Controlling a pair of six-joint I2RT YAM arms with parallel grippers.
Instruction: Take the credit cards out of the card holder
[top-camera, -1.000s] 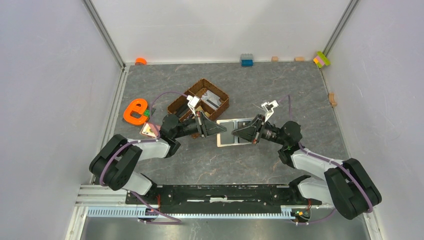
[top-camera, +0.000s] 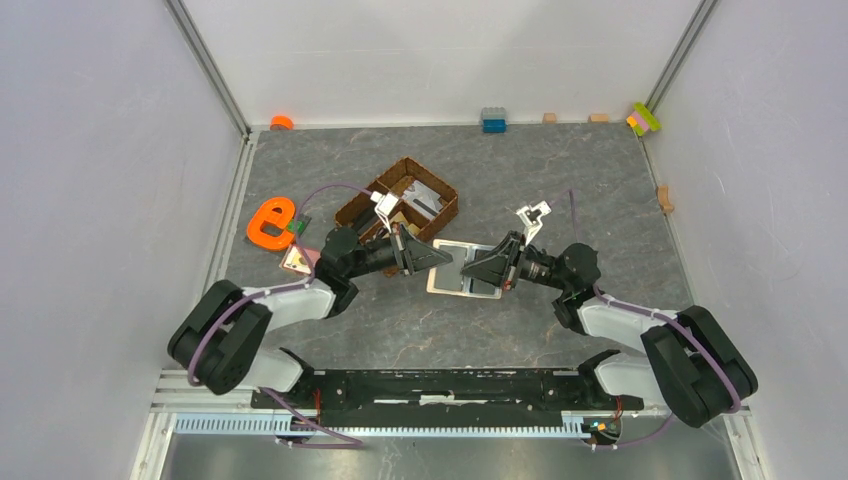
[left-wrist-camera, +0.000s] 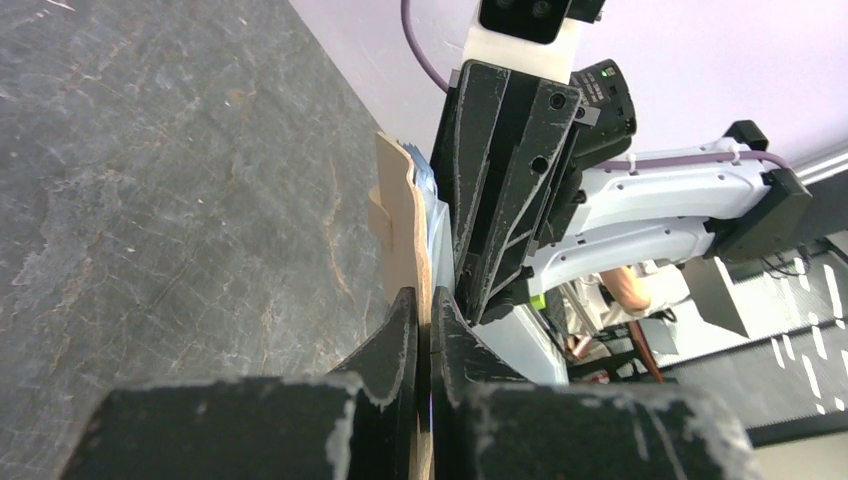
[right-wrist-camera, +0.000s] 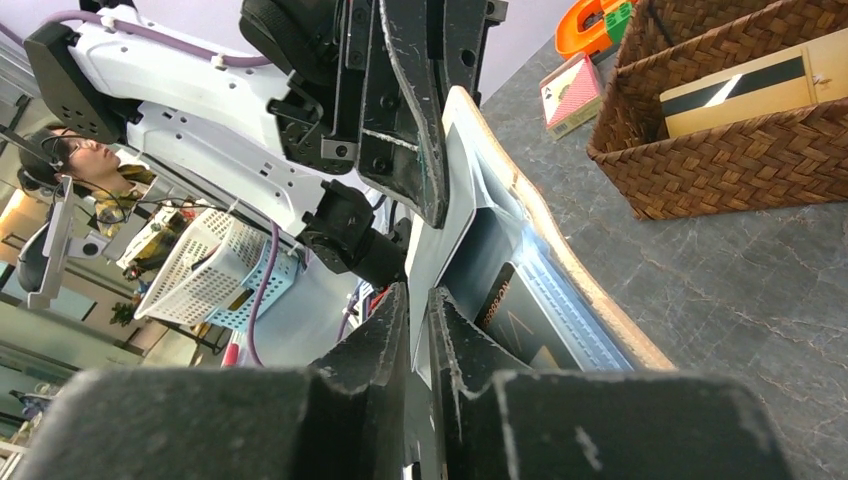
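Note:
The card holder (top-camera: 445, 282) is held above the table between my two arms, with a tan cover (left-wrist-camera: 403, 220) and clear plastic sleeves (right-wrist-camera: 540, 250). My left gripper is shut on the tan cover and its sleeves. Inside a sleeve a dark card (right-wrist-camera: 515, 320) shows, just right of the fingers of my right gripper. Those fingers stand slightly apart, and a thin pale sleeve edge runs down into the narrow gap. Whether a card lies between them is hidden. In the top view, both grippers' fingertips nearly meet over the card holder.
A woven basket (right-wrist-camera: 720, 150) with compartments stands behind the left arm, a gold card (right-wrist-camera: 740, 90) in it. Left of it lie a small card box (right-wrist-camera: 570, 95) and an orange toy (top-camera: 270, 223). The table's right and front areas are clear.
The card holder has shifted slightly left, and my right gripper has moved a little to the left with it. My left gripper has barely moved.

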